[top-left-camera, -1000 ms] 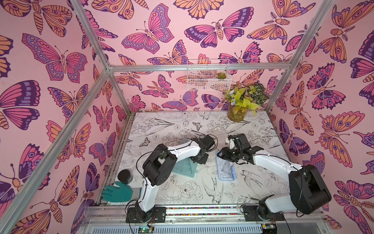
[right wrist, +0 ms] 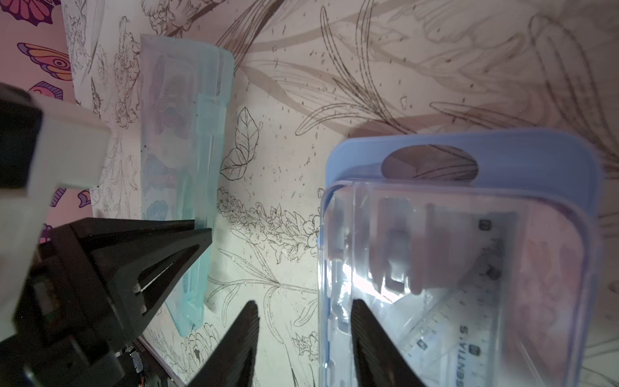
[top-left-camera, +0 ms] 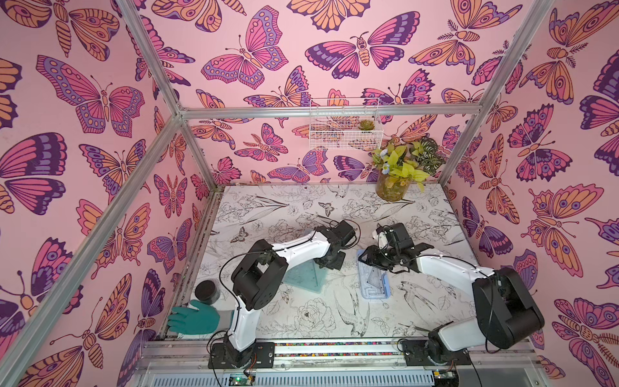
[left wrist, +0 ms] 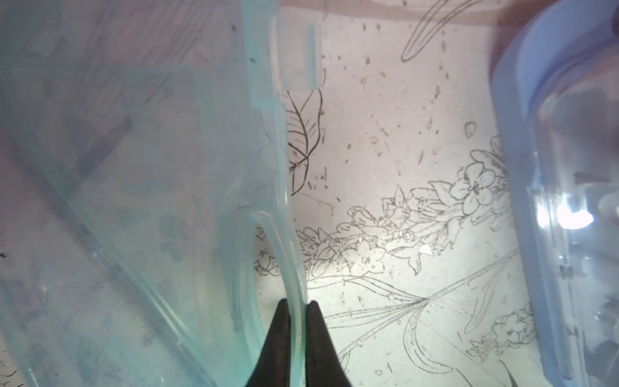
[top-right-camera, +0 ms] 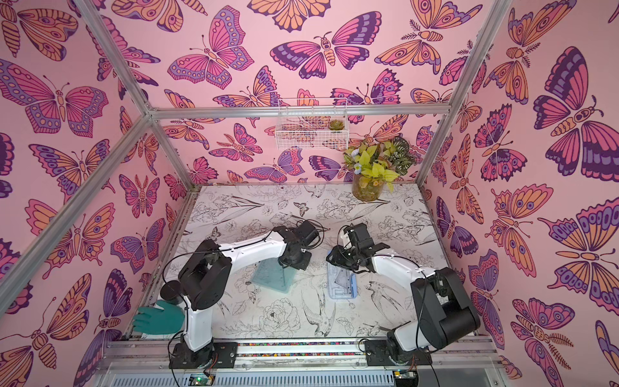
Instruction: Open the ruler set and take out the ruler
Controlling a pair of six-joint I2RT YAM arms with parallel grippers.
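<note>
A translucent teal case (top-left-camera: 307, 277) stands tilted on the table at left centre. In the left wrist view my left gripper is shut, with the thin rim of the teal case (left wrist: 161, 161) between its fingertips. To the right lies a blue tray (right wrist: 541, 154) holding a clear plastic insert, under which a marked transparent ruler (right wrist: 445, 322) shows. Over the tray's left edge, in the right wrist view, my right gripper hangs open, its fingers apart and nothing gripped. Its height above that edge is hard to tell.
A teal glove (top-left-camera: 193, 318) and a dark round object (top-left-camera: 207, 291) lie at the front left. A potted plant (top-left-camera: 393, 183) stands at the back right. The two grippers are close together; the front middle of the table is clear.
My right arm has shifted slightly left over the blue tray's far end. The left arm has moved a little to the left, with the teal case moving slightly too.
</note>
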